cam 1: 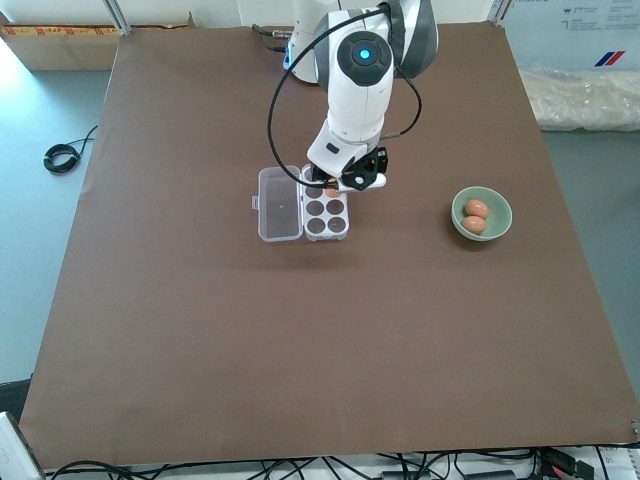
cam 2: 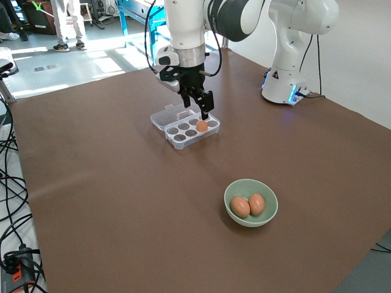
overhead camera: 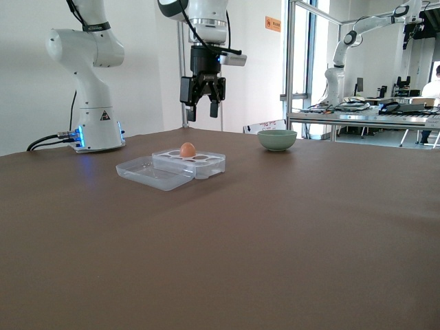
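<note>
My gripper hangs pointing down above a clear plastic egg carton with its lid folded open; the right view also shows it over the carton. Its two fingers stand apart in the top view, with nothing seen between them. One brown egg sits in a cup of the carton, below the gripper, partly hidden by the arm in the left view. A pale green bowl to the right of the carton in the left view holds two brown eggs.
The brown tabletop is clear apart from the carton, bowl and robot base. Cables lie along and beyond the table's edge, outside the working surface.
</note>
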